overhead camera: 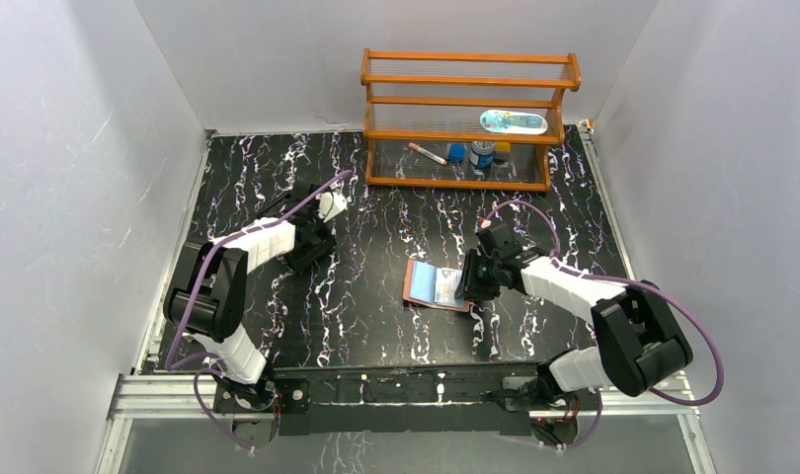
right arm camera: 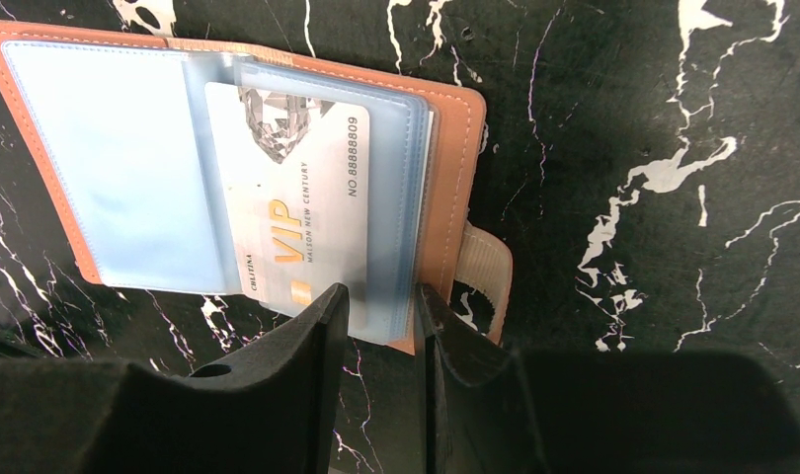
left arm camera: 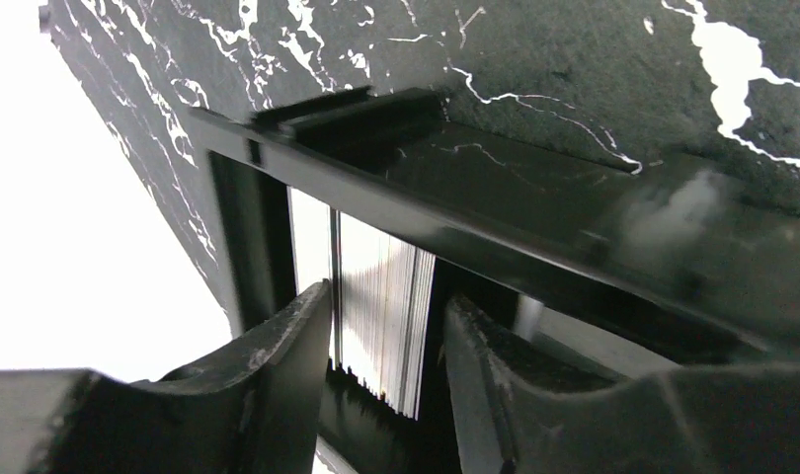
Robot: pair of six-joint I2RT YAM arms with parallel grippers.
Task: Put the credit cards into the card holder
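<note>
In the left wrist view, a stack of white-edged cards (left arm camera: 376, 286) stands on edge inside a black box (left arm camera: 426, 212). My left gripper is part open, its fingers on either side of the stack; contact cannot be made out. The open card holder (right arm camera: 458, 197), brown with pale blue sleeves, lies flat in the right wrist view. A silver VIP card (right arm camera: 302, 212) lies at its right-hand sleeve, largely visible. Over the lower right part of the holder, my right gripper stands part open, no card visibly pinched.
A wooden rack (overhead camera: 455, 183) at the back holds a marker (overhead camera: 428, 153), a blue tin (overhead camera: 482, 154) and a blue packaged item (overhead camera: 515, 121). Dark marble table (overhead camera: 371, 227) between box and holder is clear.
</note>
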